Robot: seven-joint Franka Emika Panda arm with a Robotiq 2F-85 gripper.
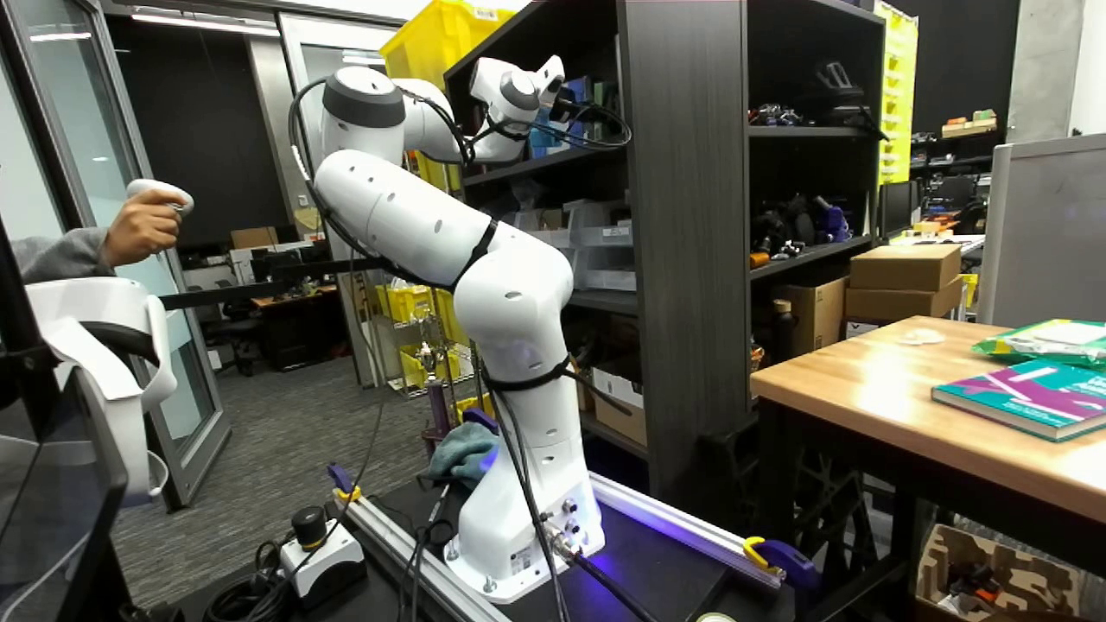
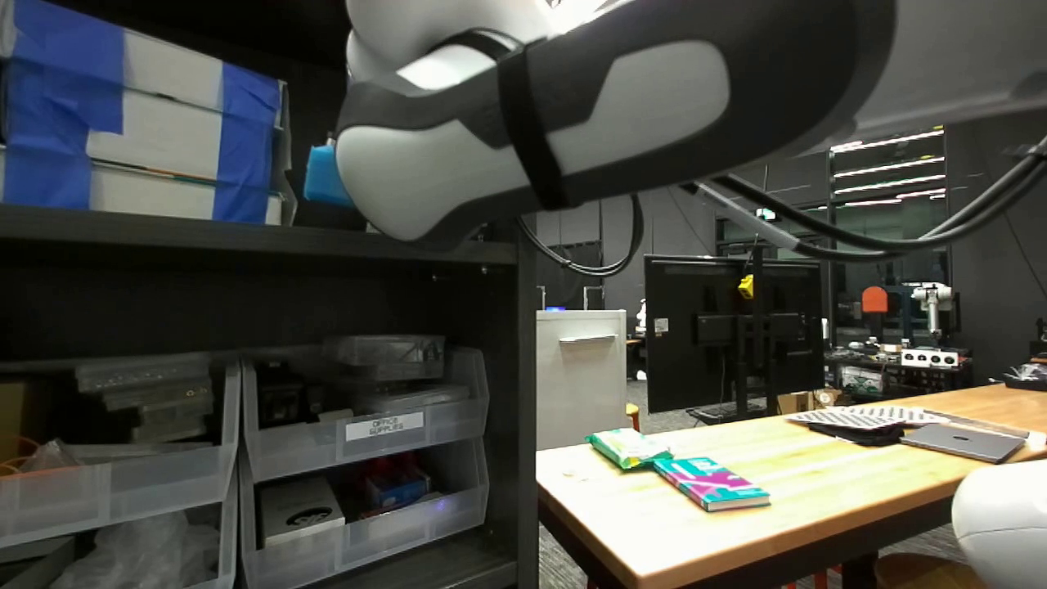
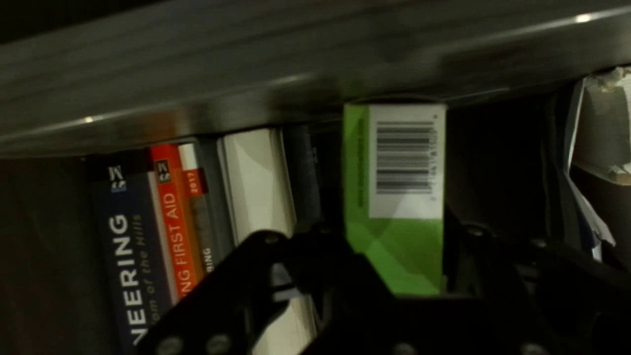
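Observation:
A green box-like item with a white barcode label (image 3: pixel 405 159) is between my gripper's fingers in the wrist view. My gripper has its dark fingers apart, one on either side of the green item's lower part. In this dim light I cannot tell whether both fingers touch it. To the left stand books, among them a dark blue one (image 3: pixel 121 236), an orange-red one (image 3: pixel 174 219) and a pale thick one (image 3: pixel 257 177). In exterior view 1 the arm reaches into the tall dark shelf, where the gripper's fingertips are hard to make out.
A dark shelf board (image 3: pixel 296 65) spans the wrist view just beyond the books. Worn papers (image 3: pixel 603 130) stand at far right, with a dark gap before them. Clear bins (image 2: pixel 363 432) fill the level below. The wooden table (image 2: pixel 589 510) holds a teal and purple book (image 2: pixel 712 481).

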